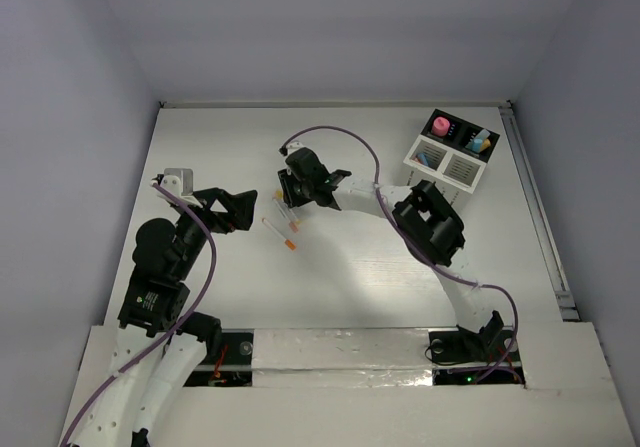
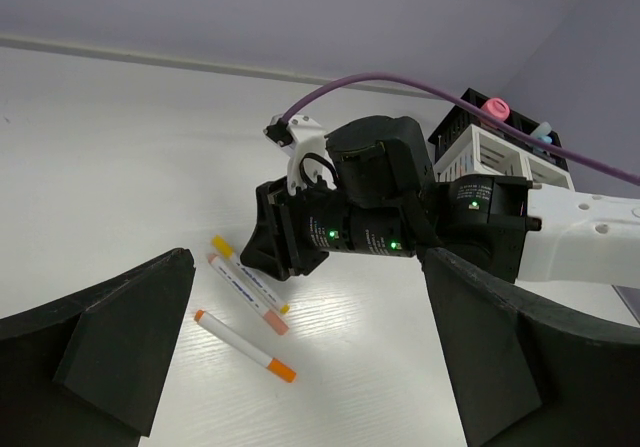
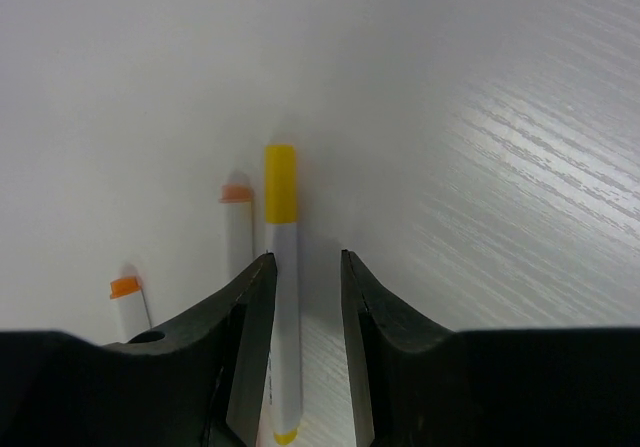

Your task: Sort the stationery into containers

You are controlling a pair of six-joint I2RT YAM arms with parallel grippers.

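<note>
Three markers lie on the white table: a yellow-capped one [image 3: 284, 317], a pale orange-capped one [image 3: 239, 237] beside it, and another orange-capped one [image 2: 245, 346] apart. My right gripper is just above the yellow-capped marker, part open, that marker showing between its fingers, close to the left one. My left gripper [image 1: 236, 210] hangs left of the markers, fingers spread, nothing between them.
White slotted containers [image 1: 444, 165] and a black compartment box [image 1: 459, 128] with a pink item and blue items stand at the back right. Walls border the table. The front middle is clear.
</note>
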